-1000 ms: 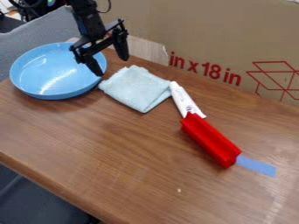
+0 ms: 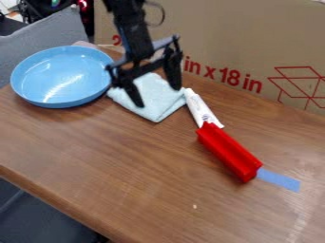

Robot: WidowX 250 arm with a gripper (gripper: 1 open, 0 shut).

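My black gripper (image 2: 144, 82) is open, held over the folded light-blue cloth (image 2: 162, 106), partly blocking it from view; nothing shows between its fingers. To its left is a blue bowl (image 2: 57, 85). Right of the cloth lies a white object (image 2: 200, 108), with a red block (image 2: 226, 152) just in front of it.
A cardboard box (image 2: 264, 57) stands along the back of the wooden table (image 2: 152, 190). A blue strip (image 2: 279, 178) is at the right. The front of the table is clear. A grey item (image 2: 36, 38) is at the back left.
The gripper has moved right and down, from beside the bowl's back edge to over the cloth. The objects on the table look unmoved.
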